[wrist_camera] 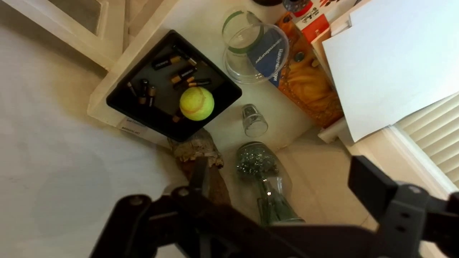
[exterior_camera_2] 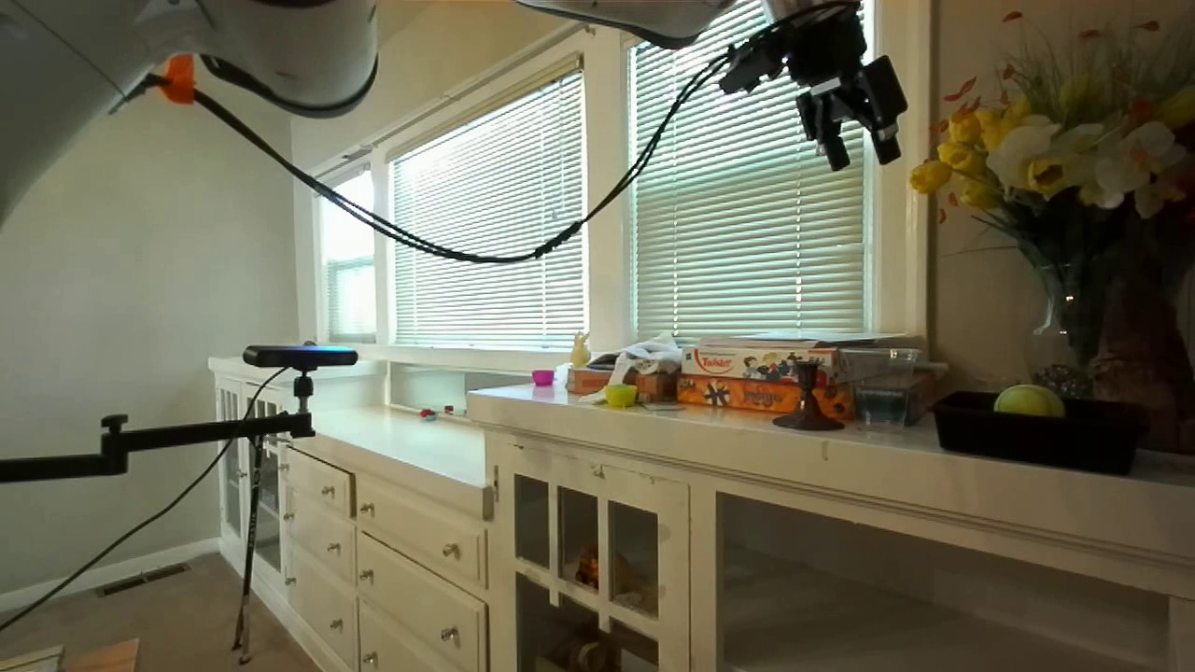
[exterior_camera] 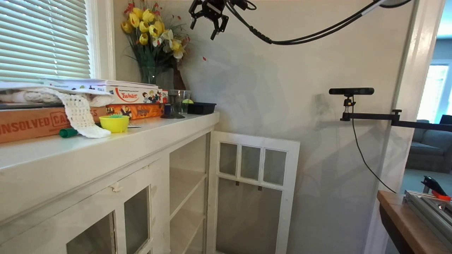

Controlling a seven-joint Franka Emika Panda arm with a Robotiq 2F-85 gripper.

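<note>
High above the cabinet top, my gripper [exterior_camera: 203, 31] stands open with nothing between its fingers. In exterior view 2 it hangs in front of the window blinds, left of the flowers. The wrist view looks down past both dark fingers [wrist_camera: 372, 182] onto the counter's end. There a black tray [wrist_camera: 148, 112] holds a yellow-green tennis ball [wrist_camera: 196, 103] and several batteries [wrist_camera: 184, 75]. Clear plastic cups [wrist_camera: 254, 51] stand beside the tray, and a small glass [wrist_camera: 254, 120] is near it. The gripper is well clear of all of them.
A glass vase [exterior_camera_2: 1059, 314] of tall flowers [exterior_camera_2: 1036, 162] fills the counter's corner. Game boxes [exterior_camera_2: 756, 364], a dark candlestick [exterior_camera_2: 808, 401] and a yellow cup [exterior_camera_2: 621, 396] line the counter. Below, a cabinet door [exterior_camera: 292, 182] hangs open. My cable [exterior_camera: 292, 42] loops through the air.
</note>
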